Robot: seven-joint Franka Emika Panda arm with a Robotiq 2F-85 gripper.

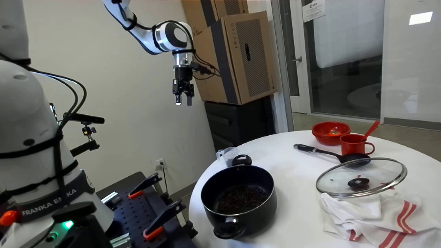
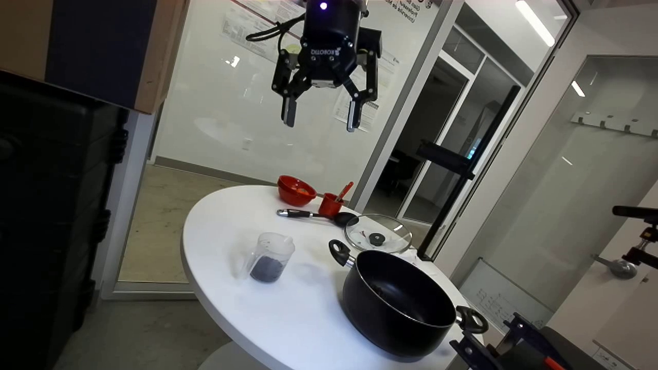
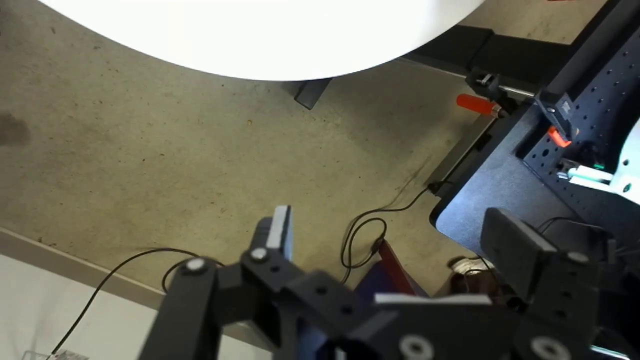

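My gripper [image 2: 322, 122] hangs high above the floor, off the table's edge, fingers pointing down. It is open, and the gap between its fingers is empty. On the white table stands a black pot [image 1: 238, 198] without its lid, dark bean-like bits across its bottom. Beside it is a clear measuring cup [image 2: 271, 258] with dark contents in its lower part. The glass lid [image 1: 361, 177] rests tilted on a white towel with red stripes [image 1: 384, 221]. A black ladle [image 1: 330, 153] lies near a red mug [image 1: 354, 144] holding a red utensil. Behind them sits a red bowl [image 1: 330, 133].
Large cardboard boxes [image 1: 250, 58] on a black cabinet [image 1: 239, 122] stand close behind my gripper. The wrist view shows bare floor [image 3: 180, 156], the table edge [image 3: 270, 66] and a black clamp bench [image 3: 504, 180]. The table between pot and ladle is clear.
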